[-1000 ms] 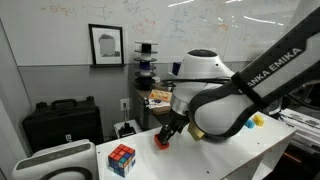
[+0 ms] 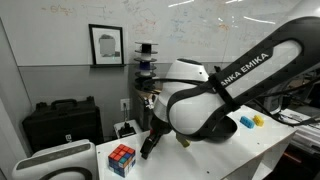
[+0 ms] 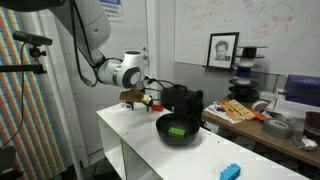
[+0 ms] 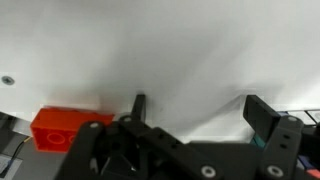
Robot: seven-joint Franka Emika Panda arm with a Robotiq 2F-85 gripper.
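Observation:
My gripper is open, with only the white tabletop showing between its fingers. A red block (image 4: 62,128) lies outside the left finger in the wrist view. In exterior view 1, the arm hides that block. A multicoloured puzzle cube (image 2: 122,160) sits on the table just left of the gripper (image 2: 150,148) there. Coloured edges peek out by the right finger in the wrist view, mostly covered.
A black bowl (image 3: 177,127) holds a green block (image 3: 177,132). Nearer in exterior view 2, a blue object (image 3: 230,172) rests on the table. A white appliance (image 2: 55,162) and a black case (image 2: 63,123) stand beyond the cube.
In exterior view 1, my gripper has moved left toward the puzzle cube. The red block, visible by the fingers one second ago, is now hidden there. The cube has stayed put.

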